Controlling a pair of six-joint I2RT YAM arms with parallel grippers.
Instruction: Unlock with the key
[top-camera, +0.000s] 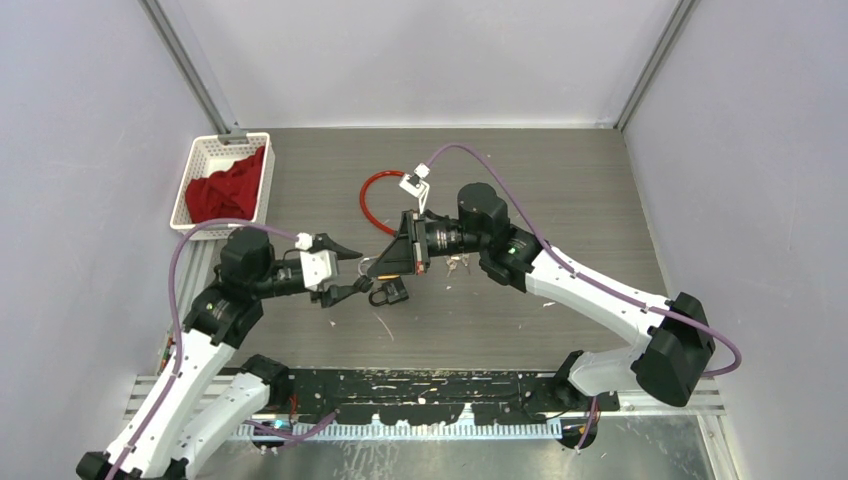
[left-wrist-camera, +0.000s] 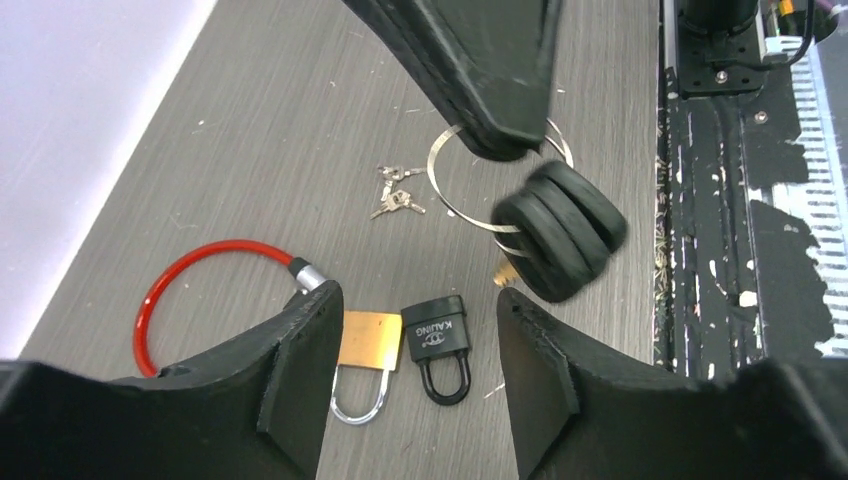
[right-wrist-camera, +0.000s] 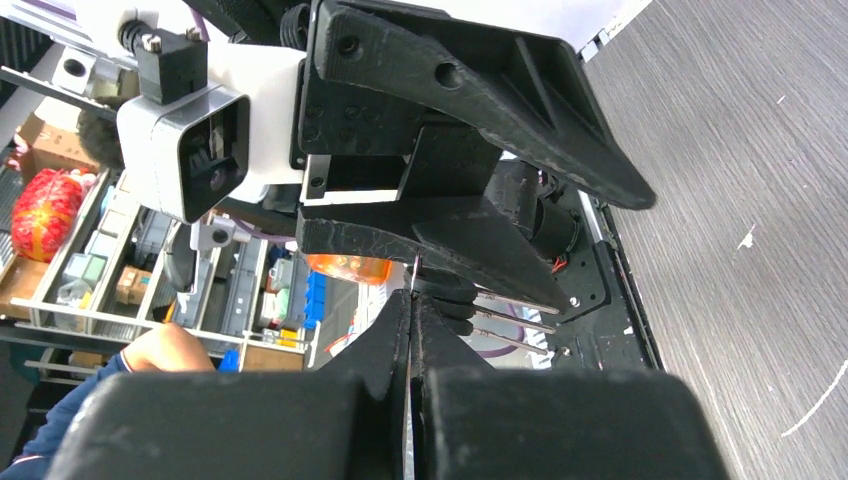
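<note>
My right gripper is shut on a thin metal ring (left-wrist-camera: 437, 168), with several black-headed keys (left-wrist-camera: 565, 225) hanging from it. In the right wrist view, their metal shafts (right-wrist-camera: 515, 322) point toward the right. My left gripper (top-camera: 357, 272) stands part open, facing the right gripper's tip; the keys are close to its lower finger (right-wrist-camera: 480, 235), and whether they touch cannot be told. On the table below lie a black padlock (left-wrist-camera: 437, 328), a brass padlock (left-wrist-camera: 370, 340) beside it and a red cable lock (left-wrist-camera: 205, 252).
Two small loose keys (left-wrist-camera: 400, 200) lie on the table past the padlocks. A white basket (top-camera: 183, 205) holding red cloth (top-camera: 228, 190) stands at the back left. The back right of the table is clear.
</note>
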